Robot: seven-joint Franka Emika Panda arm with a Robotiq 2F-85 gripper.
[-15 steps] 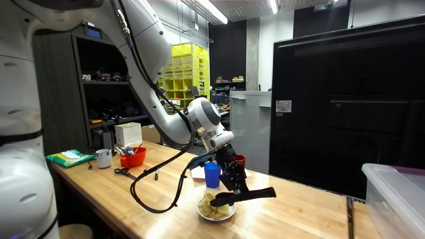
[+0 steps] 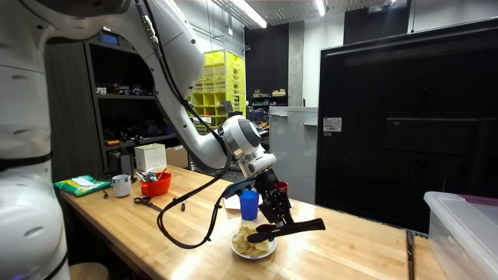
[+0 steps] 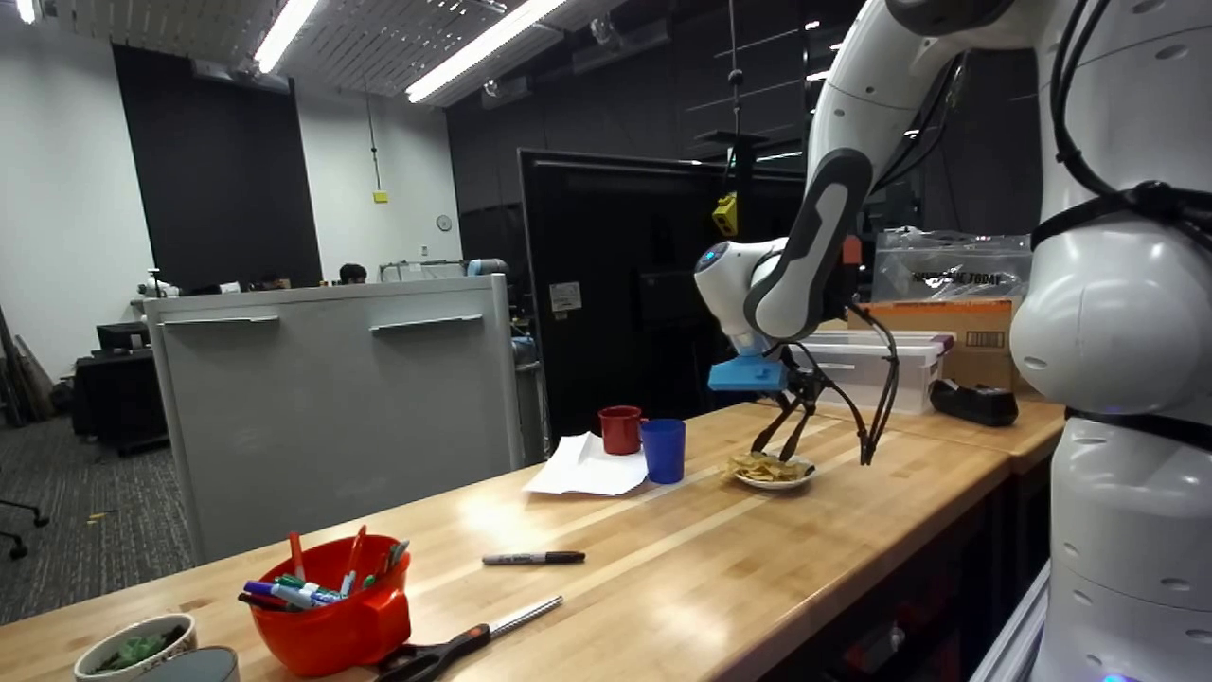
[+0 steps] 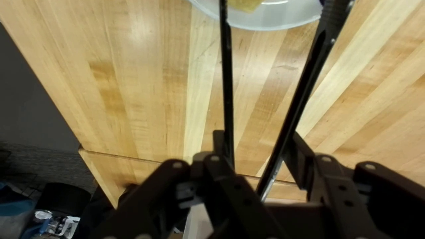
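Long black tongs sit crosswise in my gripper, one arm against each finger, and the two arms stand apart. In the wrist view the gripper has both tong arms between its fingers, converging toward the bottom of the view. The tong tips reach over a white plate of yellow chips. In exterior view 2 the tips hang close above the chips; whether they touch is hard to tell. No chip shows between the tong arms there. Only the plate's edge shows in the wrist view.
A blue cup, a red mug and white paper stand near the plate. Farther off lie a marker, scissors and a red pen holder. A clear bin stands at the right.
The tong arms have spread apart; a second ago they overlapped in exterior view 1. The arm has shifted slightly to the right. The plate stays in place.
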